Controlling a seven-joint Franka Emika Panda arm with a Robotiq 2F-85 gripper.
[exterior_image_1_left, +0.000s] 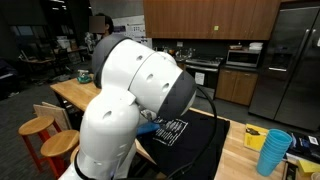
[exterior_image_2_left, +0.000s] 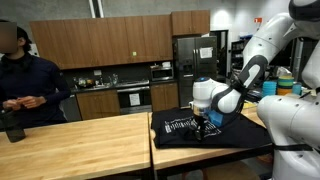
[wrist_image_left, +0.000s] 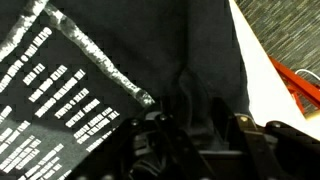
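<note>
A black cloth (wrist_image_left: 130, 50) with white stripes and line patterns lies spread on the wooden table, its surface rumpled in the wrist view. My gripper is down at the cloth near the table edge, its dark fingers against dark fabric. A raised fold of cloth (wrist_image_left: 190, 85) runs up to the fingers, but whether they pinch it is too dark to tell. In exterior view 2 the gripper (exterior_image_2_left: 203, 128) points down onto the cloth (exterior_image_2_left: 178, 132). The arm hides most of the gripper in exterior view 1.
A stack of blue cups (exterior_image_1_left: 273, 152) stands on the right of the table, with a yellow item (exterior_image_1_left: 255, 137) beside it. Red-orange stools (exterior_image_1_left: 40, 126) stand on the floor by the table. A person (exterior_image_2_left: 35, 75) is at the left; the wooden table (exterior_image_2_left: 80, 145) has a dark container on it there.
</note>
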